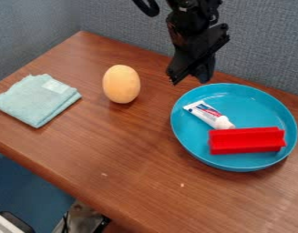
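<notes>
My black gripper (190, 71) hangs over the back-left rim of a blue plate (258, 115), above a white toothpaste tube (210, 116) lying on it; whether its fingers are apart is hard to tell. A red bar-shaped object (246, 140) lies on the front of the plate. An orange egg-shaped object (120, 84) stands on the wooden table left of the plate.
A folded pale blue cloth (36, 99) lies at the table's left. The wooden table (127, 168) is clear in the middle and front. A grey wall runs behind.
</notes>
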